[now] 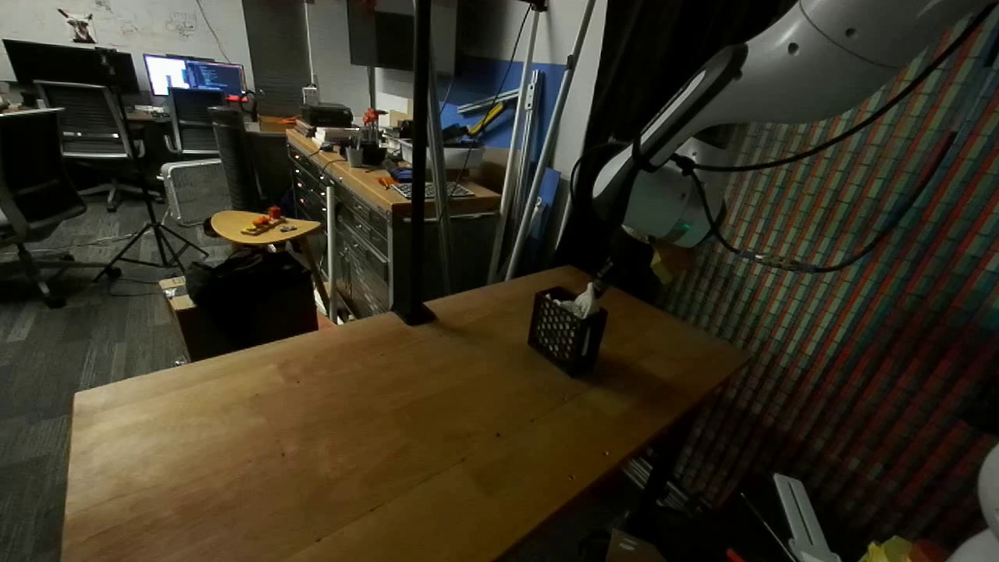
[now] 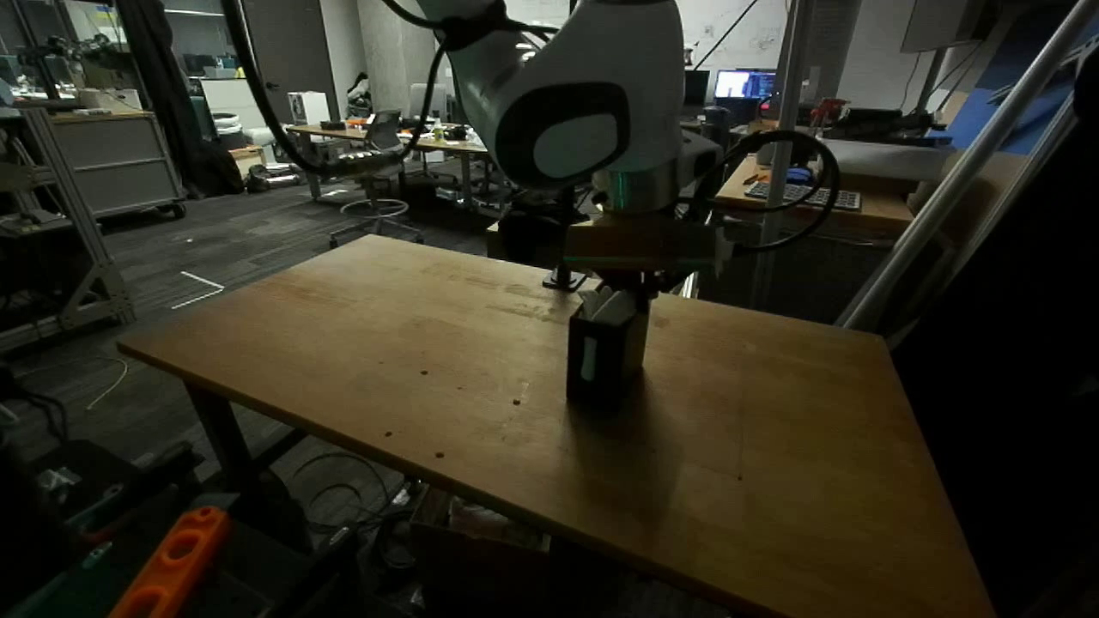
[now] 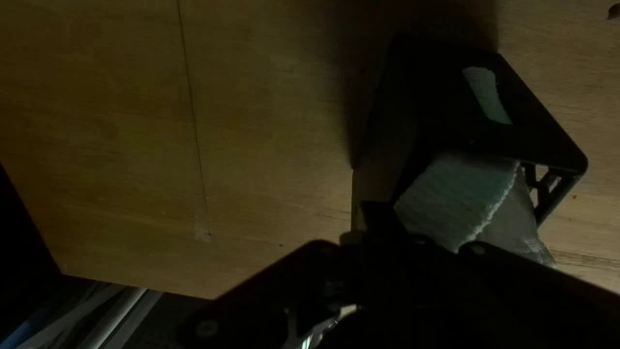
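A black basket (image 1: pixel 566 329) with lattice sides stands upright on the wooden table, white tissue-like packs (image 1: pixel 587 300) poking out of its top. In exterior view 2 its narrow end with a handle slot (image 2: pixel 589 360) faces the camera, and the packs (image 2: pixel 610 305) show above the rim. My gripper (image 2: pixel 646 293) points down over the basket's far right edge. From the wrist, the dark gripper overlaps the basket's wall (image 3: pixel 447 99), beside a pale ridged pack (image 3: pixel 459 200). The fingers are shut; what lies between them is too dark to tell.
Around the basket the tabletop (image 1: pixel 346 440) is bare, with wide free room along the table. A black post (image 1: pixel 418 187) rises at the table's back edge. Cables hang from the arm (image 1: pixel 698 140).
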